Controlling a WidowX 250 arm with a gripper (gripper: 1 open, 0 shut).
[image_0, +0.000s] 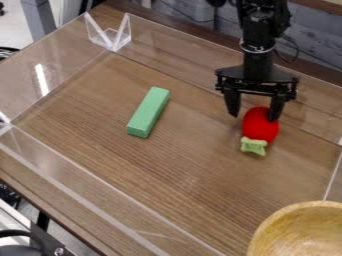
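My black gripper (254, 92) hangs at the upper right of the camera view, open, its fingers over a red object (261, 123) with a pale green leafy end (254, 145), resembling a strawberry or radish toy. A green rectangular block (148, 112) lies on the wooden table to the left, apart from the gripper. Whether the fingers touch the red object is hard to tell.
A clear plastic object (110, 31) stands at the top left. Part of a yellow bowl (301, 234) sits at the bottom right. Cables lie off the table's left edge. The table's middle is largely clear.
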